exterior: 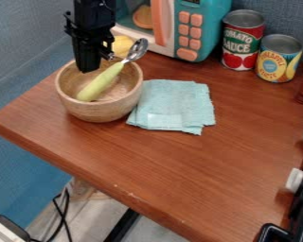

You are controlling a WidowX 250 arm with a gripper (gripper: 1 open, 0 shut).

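The black gripper (88, 52) is above the wooden bowl (98, 107) at the upper left; whether its fingers are open or shut is hard to make out. A spoon with a pale yellow-green handle (99, 84) lies slanted in the bowl. A metal spoon (135, 50) rises from the bowl's upper right, just right of the gripper. A folded light-blue cloth (172, 109) lies right of the bowl.
A teal toy microwave (204, 28) stands behind, with a tomato sauce can (240, 43) and a second can (278, 60) to its right. Black appliance edges line the right. The front middle of the table (180, 165) is clear.
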